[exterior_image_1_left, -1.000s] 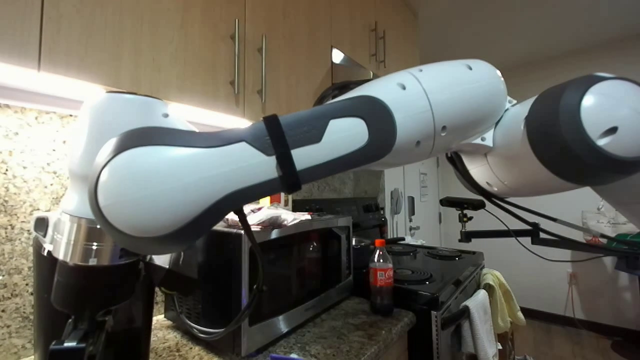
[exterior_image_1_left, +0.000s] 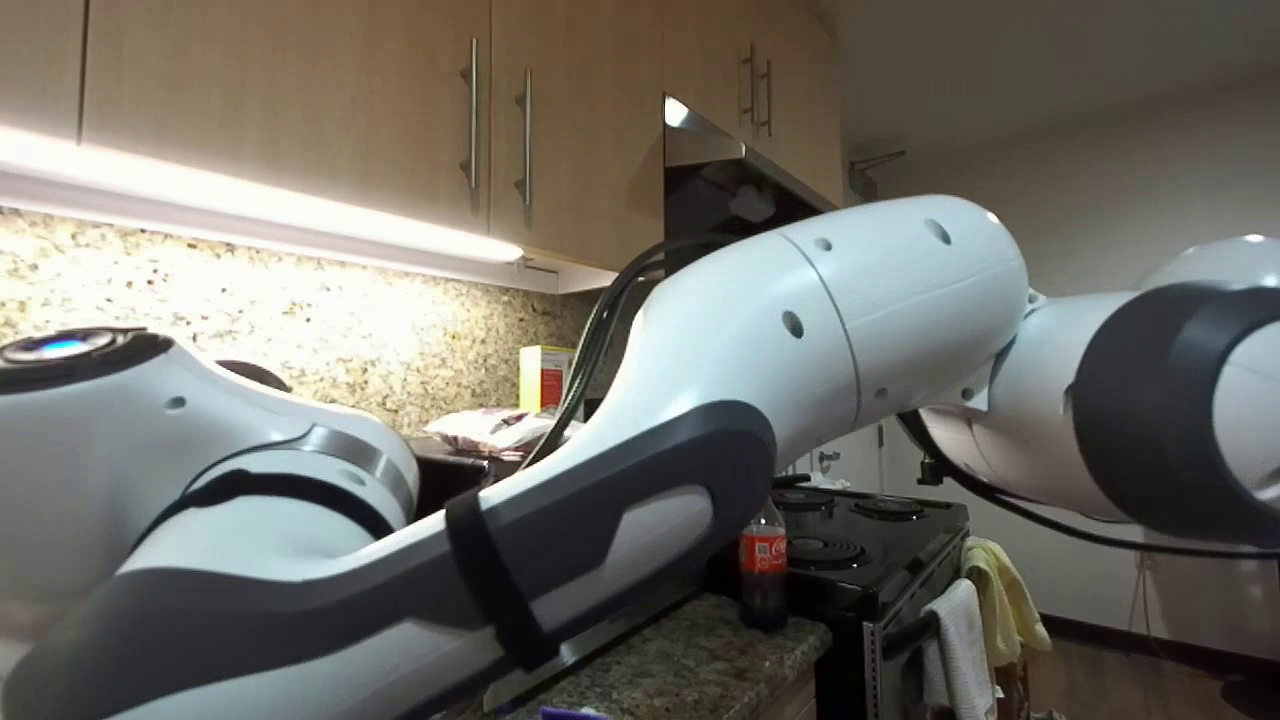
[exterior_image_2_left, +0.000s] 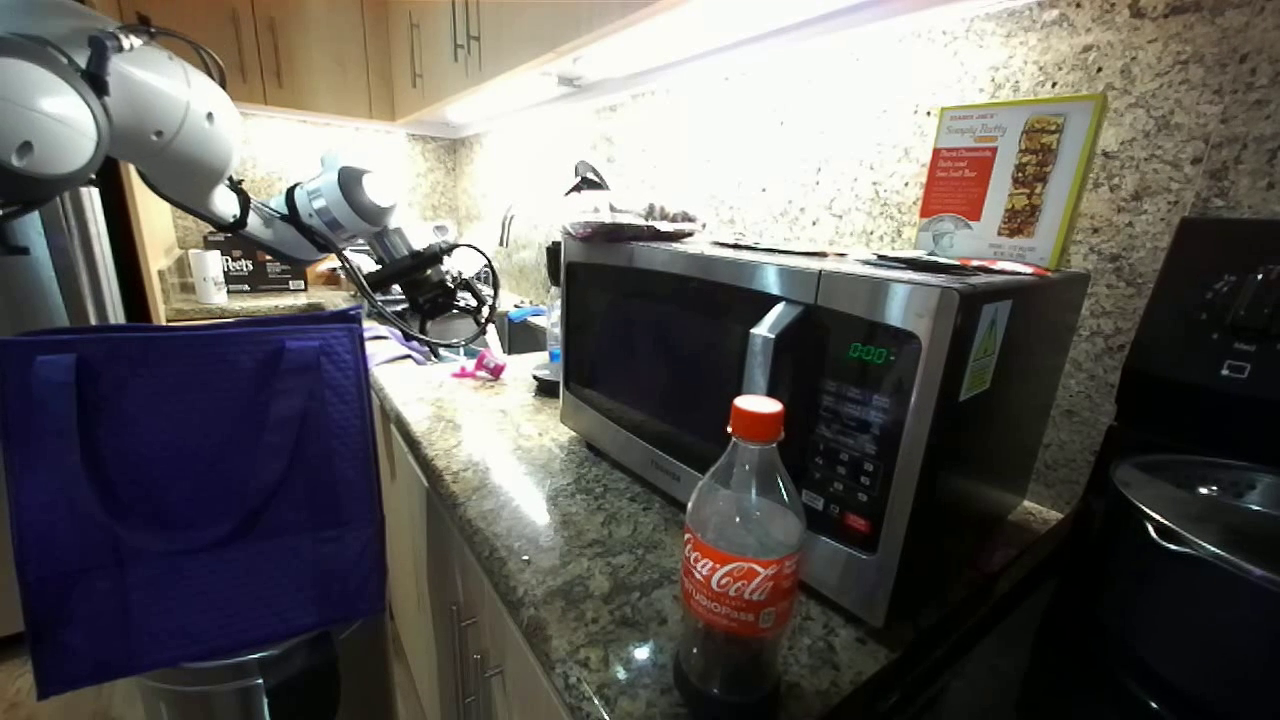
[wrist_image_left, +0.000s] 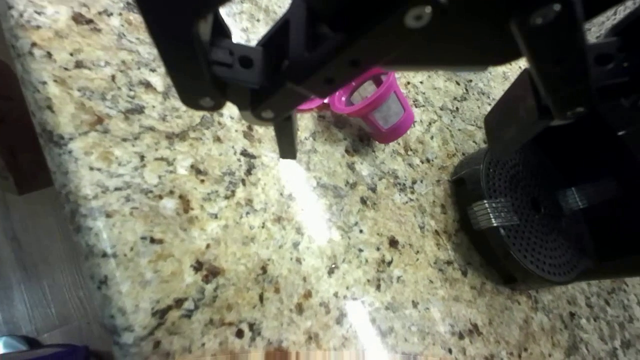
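A pink reusable coffee filter cup (wrist_image_left: 393, 114) lies tipped on its side on the granite counter (wrist_image_left: 240, 240), its open lid partly behind my gripper's linkage. My gripper is open, and no object is held between its fingers; the cup shows beyond the gap in the wrist view. To the right stands a black coffee maker base (wrist_image_left: 534, 207) with a perforated drip tray, close to one finger. In the second exterior view my gripper (exterior_image_2_left: 441, 314) hangs above the counter, over the pink cup (exterior_image_2_left: 485, 365). The first exterior view shows only arm links.
A microwave (exterior_image_2_left: 672, 348) and a Coca-Cola bottle (exterior_image_2_left: 744, 564) stand farther along the counter. A purple bag (exterior_image_2_left: 204, 480) is beside the counter's front edge. Bare granite lies in front of the cup.
In the first exterior view the arm has swung and lowered; its links now cover the microwave.
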